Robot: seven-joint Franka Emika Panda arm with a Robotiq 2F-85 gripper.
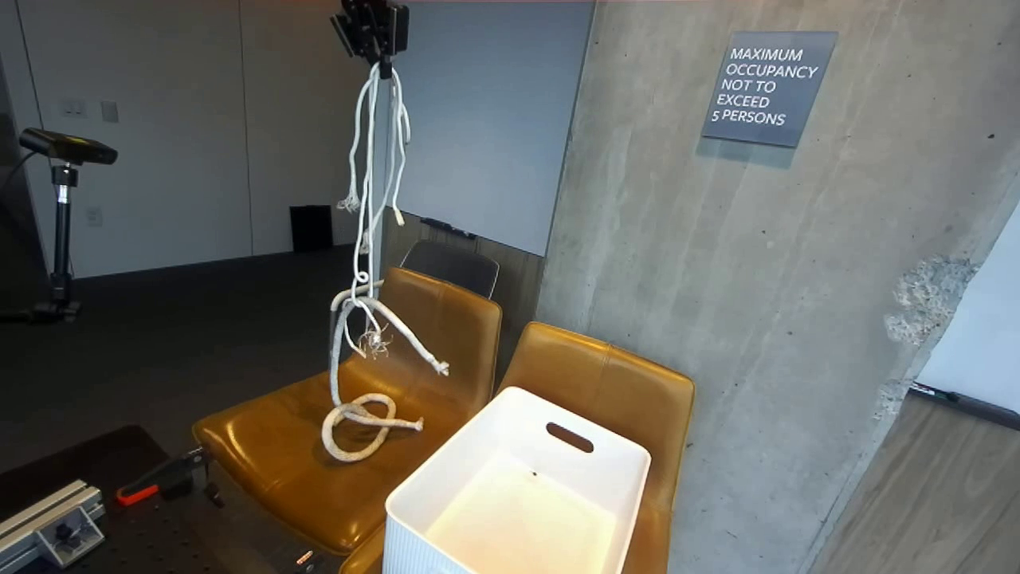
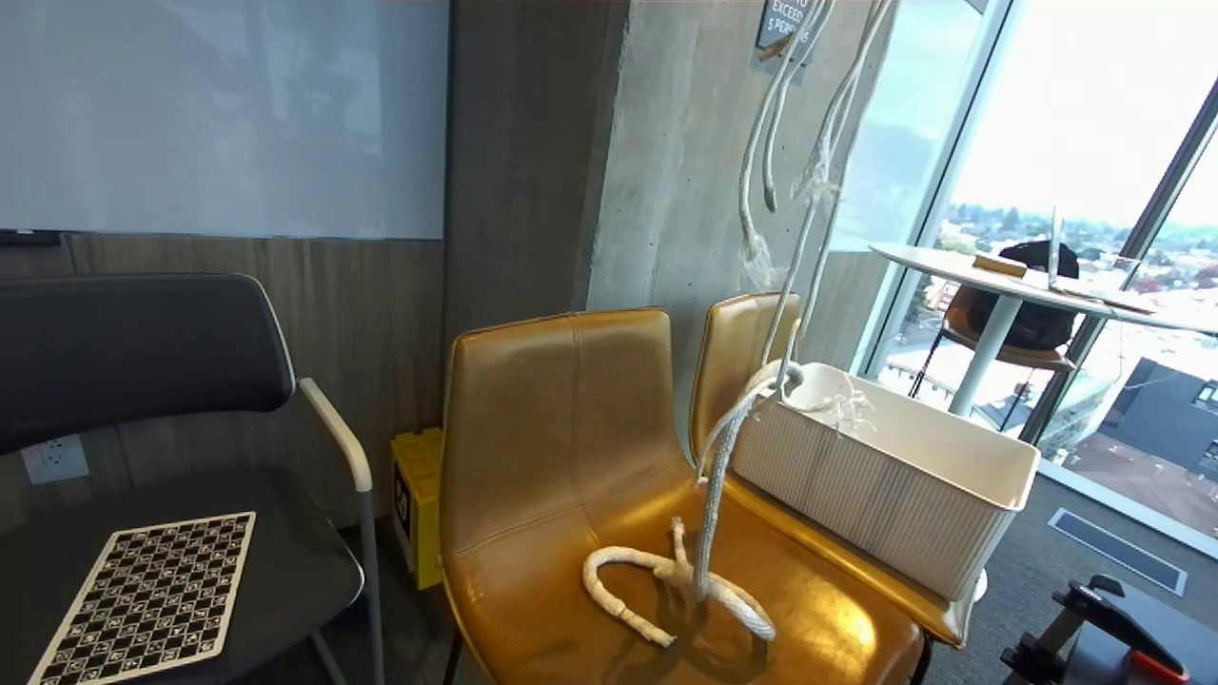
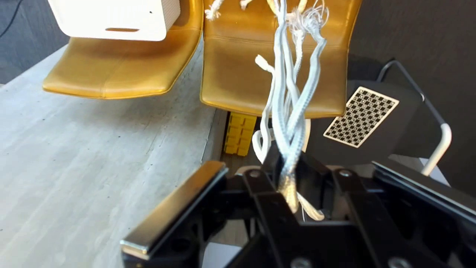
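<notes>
High above the left tan chair, my gripper (image 1: 385, 72) is shut on a bundle of white rope (image 1: 370, 143). Several strands and frayed ends dangle from it. A thicker, greyish rope (image 1: 335, 354) hangs tangled in the lower loops, and its knotted end (image 2: 628, 559) is low over the chair seat; whether it touches the leather I cannot tell. From the wrist, the white rope (image 3: 279, 89) runs down between the fingers, with short ends poking out behind them. An open white bin (image 1: 535, 478) stands on the right tan chair, and nothing but small dark specks shows inside.
Two tan chairs (image 1: 440, 335) stand side by side, the concrete wall (image 1: 765, 287) close behind the right one. A black chair (image 2: 137, 354) holds a checkered board (image 2: 154, 594). Dark equipment with a clamp (image 1: 162, 478) sits at the front left.
</notes>
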